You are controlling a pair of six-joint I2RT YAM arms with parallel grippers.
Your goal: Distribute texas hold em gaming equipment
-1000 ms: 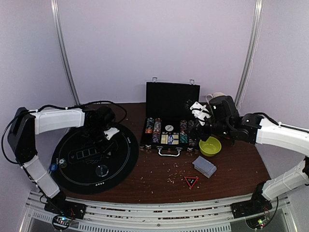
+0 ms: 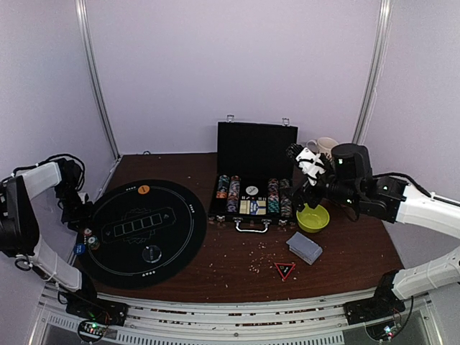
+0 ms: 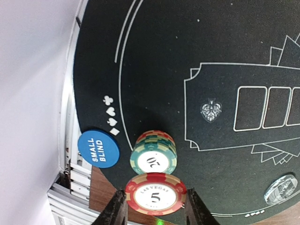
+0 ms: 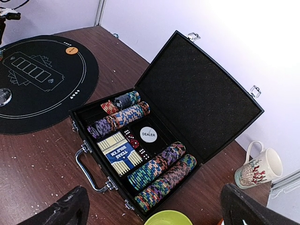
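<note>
My left gripper holds a red-and-cream 5 chip (image 3: pixel 154 192) between its fingertips at the mat's left edge, just in front of a stack of green chips (image 3: pixel 151 159) with red beneath. A blue SMALL BLIND button (image 3: pixel 97 148) lies left of the stack on the black poker mat (image 3: pixel 234 42). The open chip case (image 4: pixel 108 173) holds rows of chips, cards, dice and a DEALER button (image 4: pixel 148 134). My right gripper is open above the table's right side, with nothing between its fingers.
A yellow bowl (image 2: pixel 312 219), white mug (image 4: pixel 258 169), clear card box (image 2: pixel 305 247) and red triangular marker (image 2: pixel 284 269) are on the right. A clear disc (image 3: pixel 280 188) lies on the mat. Small crumbs lie on the wood around the case's front.
My left arm has moved left from over the mat's middle to its left edge near the chip stack. The right arm has shifted slightly.
</note>
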